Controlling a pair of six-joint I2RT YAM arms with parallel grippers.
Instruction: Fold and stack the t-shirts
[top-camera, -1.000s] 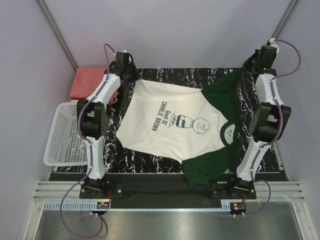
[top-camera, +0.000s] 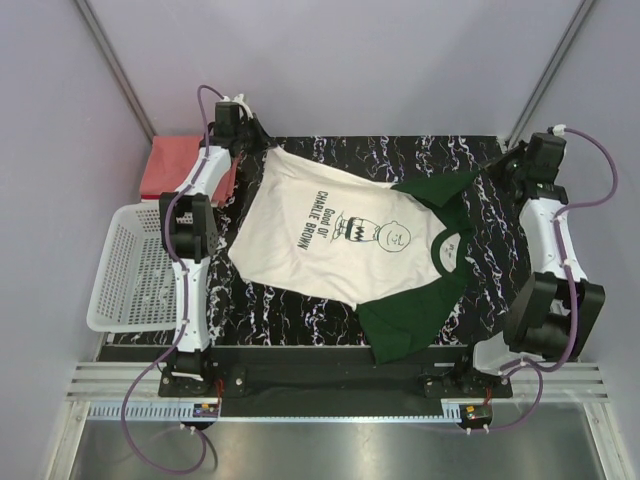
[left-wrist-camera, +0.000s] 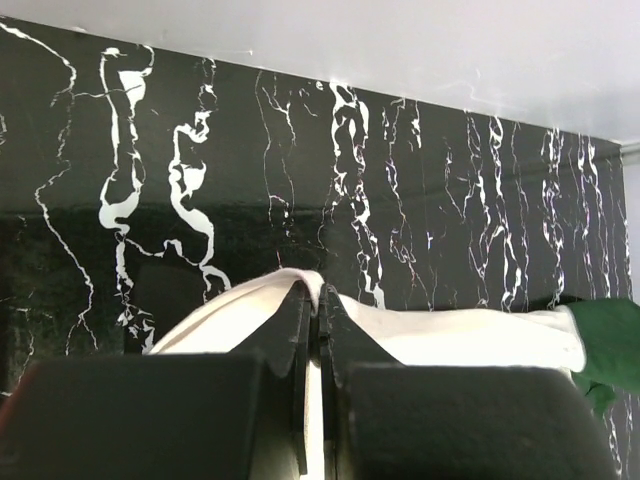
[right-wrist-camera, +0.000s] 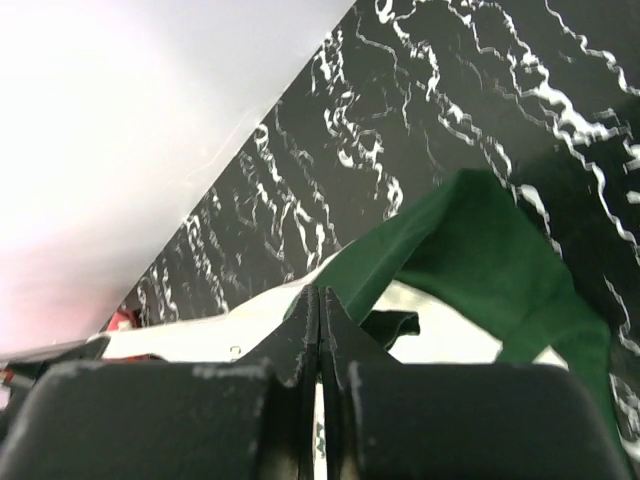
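Note:
A white Charlie Brown T-shirt (top-camera: 330, 255) with dark green sleeves and collar lies spread on the black marbled table. My left gripper (top-camera: 262, 142) is shut on a corner of the white hem at the back left; in the left wrist view that cloth (left-wrist-camera: 460, 335) rises into the fingertips. My right gripper (top-camera: 483, 168) is shut on the end of the upper green sleeve (right-wrist-camera: 480, 250), which lifts toward it in the right wrist view and folds over above the shirt.
A white plastic basket (top-camera: 105, 270) stands at the left, with a red folded item (top-camera: 165, 160) behind it. Walls border the back and sides. Marbled table (top-camera: 370, 150) shows around the shirt.
My right gripper has moved toward the front with the green sleeve, which now folds over. My left gripper shifted slightly left earlier, pulling the shirt with it.

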